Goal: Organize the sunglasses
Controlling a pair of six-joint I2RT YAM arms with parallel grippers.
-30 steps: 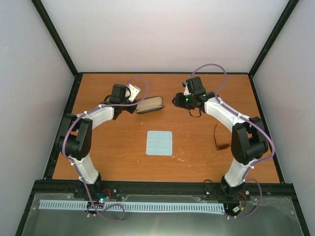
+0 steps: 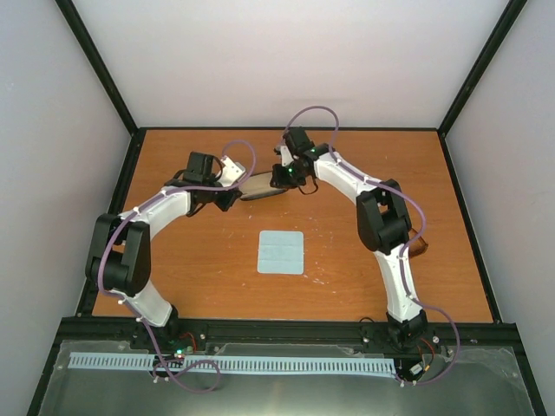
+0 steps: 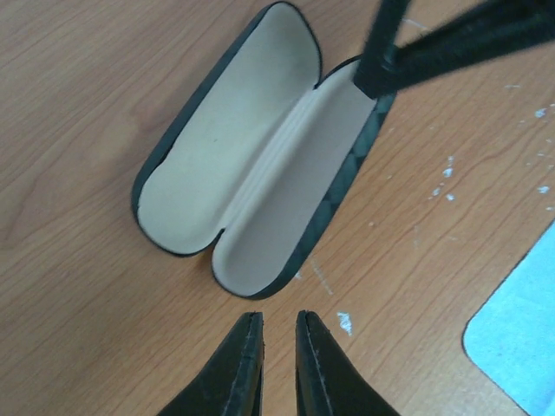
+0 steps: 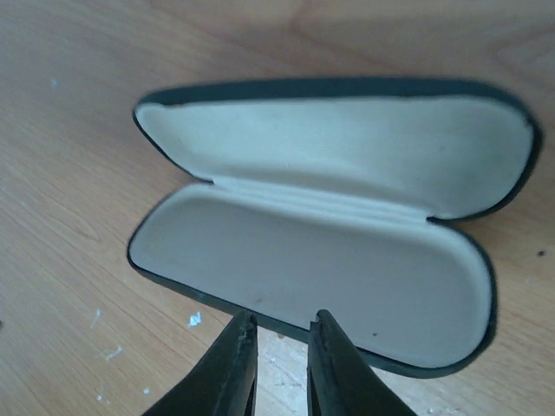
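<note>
An open, empty glasses case (image 2: 258,185) with dark shell and pale lining lies at the back middle; in the left wrist view its lining (image 3: 217,165) shows, as does the hinged case (image 4: 303,260) in the right wrist view. My left gripper (image 2: 231,195) is just left of it, fingertips (image 3: 251,322) close together, gap small. My right gripper (image 2: 282,179) is over the case's right part, fingertips (image 4: 316,322) slightly apart. Nothing shows held in either. Brown sunglasses (image 2: 418,245) are at the right, mostly hidden by my right arm.
A pale blue square mat (image 2: 280,252) lies at the front centre, also in the left wrist view (image 3: 520,321). The wooden table (image 2: 173,277) is clear around it. Walls and dark frame edges bound the table.
My right gripper has moved left over to the case, its arm now covering part of the sunglasses. My left arm has shifted slightly left and toward the front.
</note>
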